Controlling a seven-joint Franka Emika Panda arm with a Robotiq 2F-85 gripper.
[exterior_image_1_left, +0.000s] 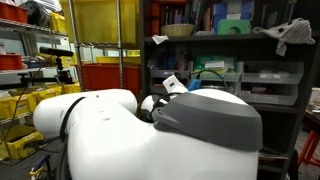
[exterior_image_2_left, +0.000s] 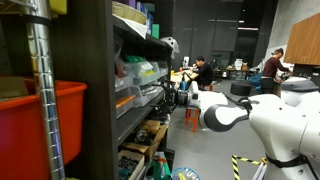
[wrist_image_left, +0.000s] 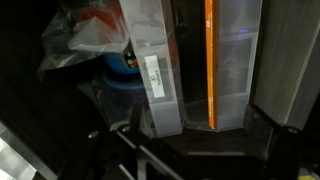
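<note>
In the wrist view my gripper is open, its dark fingers spread wide along the bottom edge with nothing seen between them. Beyond it are clear plastic bins: one with a white label left of centre, another at the right. An orange strip runs along the right bin's edge. To the left are a clear plastic bag and something blue. The white arm fills the foreground of the first exterior view and hides the gripper there.
Dark shelving holds clear bins and, higher up, baskets and boxes. An orange bin stands on a wire rack at the left. Open floor lies beside the shelves; people are in the background.
</note>
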